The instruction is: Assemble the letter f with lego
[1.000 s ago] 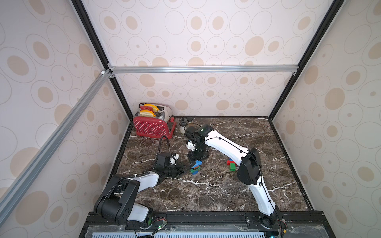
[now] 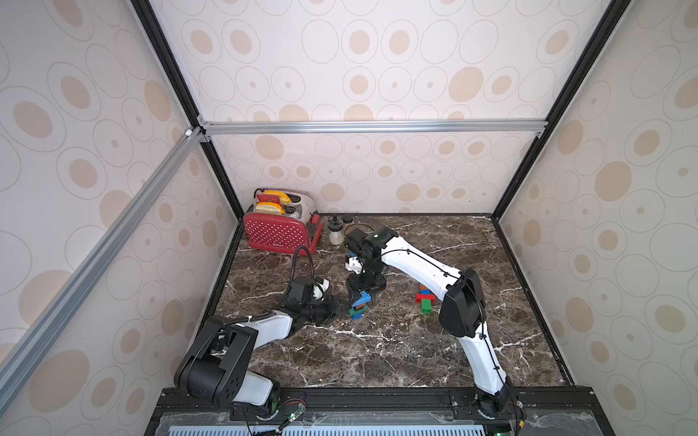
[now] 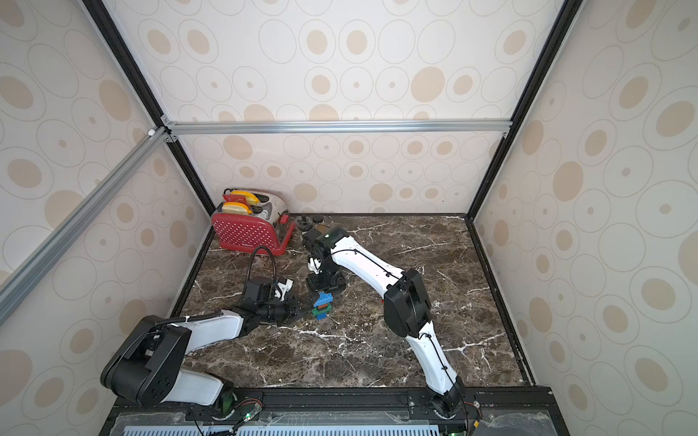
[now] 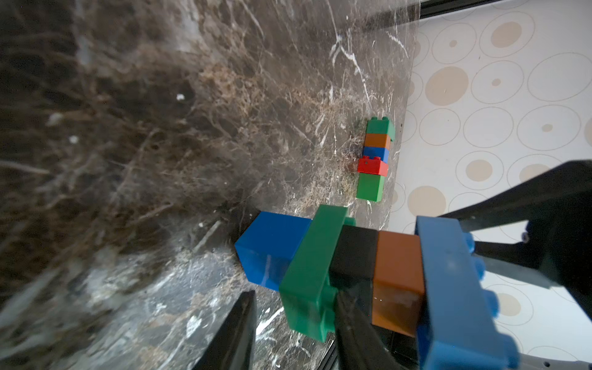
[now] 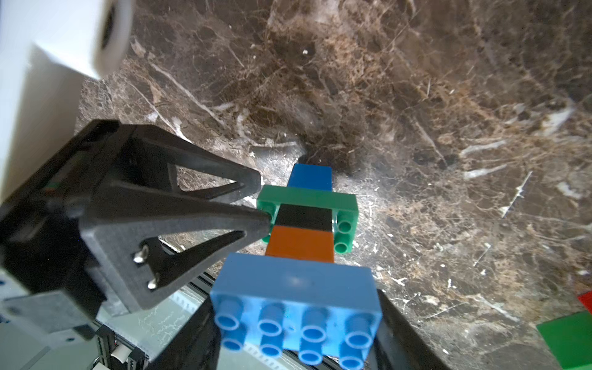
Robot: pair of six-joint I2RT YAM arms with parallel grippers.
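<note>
My right gripper (image 2: 357, 290) is shut on a stack of bricks near the table's middle. From its top run a light blue long brick (image 5: 293, 277), an orange brick (image 5: 299, 242), a black brick (image 5: 303, 215), a green long brick (image 4: 305, 277) and a dark blue brick (image 4: 265, 246). My left gripper (image 2: 333, 309) is open just left of the stack, its fingertips beside the green brick's end; from the wrist views I cannot tell whether they touch it.
A row of green, orange, blue and red bricks (image 4: 372, 165) lies to the right on the marble table (image 2: 509, 298). A red toaster and some jars (image 2: 336, 231) stand at the back left. The front middle is clear.
The right gripper's body has shifted slightly right in the top left view; the held stack stays nearly in place. The left gripper has barely moved.
</note>
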